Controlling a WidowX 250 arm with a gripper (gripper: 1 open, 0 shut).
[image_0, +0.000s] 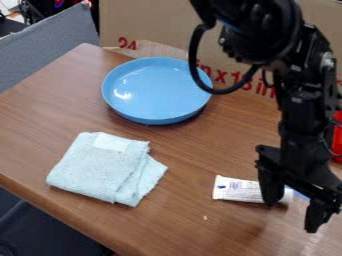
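Note:
My black gripper hangs low at the right of the table, open, its fingers over and around the right part of a white tube with printed text, which lies on the wood. The tube's right end is partly hidden by the fingers.
A folded pale towel lies at the left. A blue plate sits at the back, in front of a cardboard box. A red object shows at the right edge. Bare table fills the left.

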